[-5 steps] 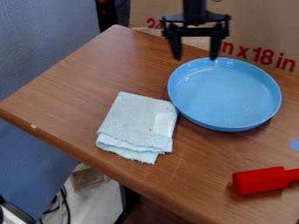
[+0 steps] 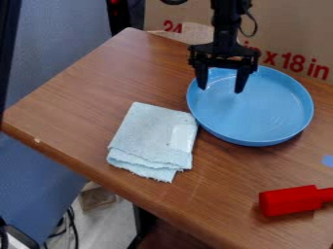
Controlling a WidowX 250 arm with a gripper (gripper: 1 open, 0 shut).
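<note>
The black gripper [image 2: 221,76] hangs over the back left part of a round blue plate [image 2: 255,115], its fingers apart and pointing down, with nothing visible between them. A folded pale blue cloth [image 2: 151,140] lies on the wooden table to the left of the plate. A red object [image 2: 291,200], partly cut off by the right edge of the view, lies in the front right of the table.
The table's back left part is bare wood. A cardboard surface [image 2: 297,29] with red lettering stands behind the table. A small blue patch [image 2: 326,160] is at the right edge. The near left table edge drops to the floor.
The gripper has come down from above the back of the table to lower over the plate. The plate, cloth and red object look unmoved.
</note>
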